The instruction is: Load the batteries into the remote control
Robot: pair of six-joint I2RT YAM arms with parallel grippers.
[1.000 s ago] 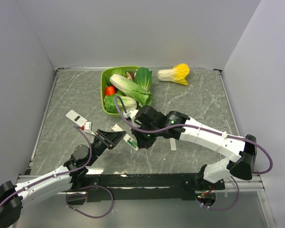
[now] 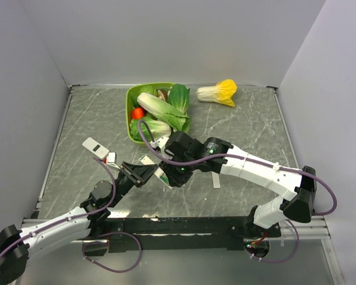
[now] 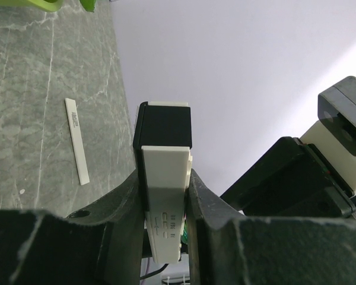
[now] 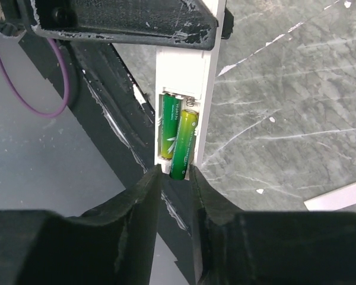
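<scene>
The white remote control (image 4: 181,71) is held in my left gripper, which is shut on it above the table. Its battery compartment lies exposed in the right wrist view. One green battery (image 4: 169,127) sits in the left slot. Beside it, a second green battery (image 4: 184,145) lies slanted over the right slot, near a spring, its lower end reaching past the compartment's edge. My right gripper is part open, with its fingertips on either side of that lower end. Whether they touch the battery is hard to tell.
A thin white strip (image 3: 76,139) lies flat on the table. Another white handset-like object (image 2: 95,148) rests at the left. The green basket (image 2: 129,119) of vegetables and a yellow-wrapped cabbage (image 2: 218,93) stand at the back. Table space at the right is clear.
My right gripper has shifted slightly left and toward the front, over the remote's lower end, covering more of it. The left arm and the remote look still.
</scene>
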